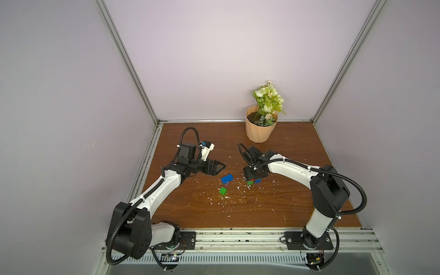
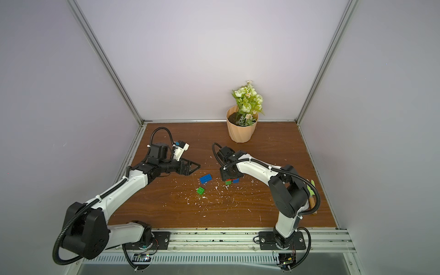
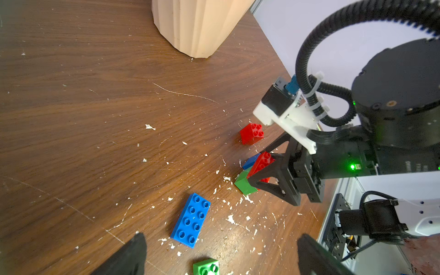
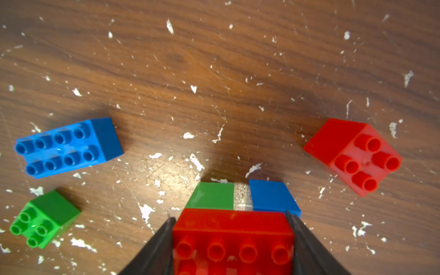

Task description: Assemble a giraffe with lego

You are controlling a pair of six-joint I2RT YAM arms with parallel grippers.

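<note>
A long red brick [image 4: 232, 224] lies across a green brick [image 4: 210, 195] and a blue brick [image 4: 272, 196], which stand side by side beneath it. Close against both ends of that red brick are the fingers of my right gripper, shut on it. My left gripper [image 1: 221, 168] is open and empty, off to the left. Between the arms lie a loose long blue brick [image 3: 191, 220] and a small green brick [image 4: 45, 220]. A loose red brick [image 4: 352, 153] sits on the far side of the stack. The stack touches the table.
A flower pot [image 1: 259, 130] stands at the back of the table. White flakes and scratches are scattered over the brown tabletop [image 1: 197, 210]. The front left of the table is clear. In the top right view, a green object [image 2: 311, 188] shows at the right edge, behind the arm.
</note>
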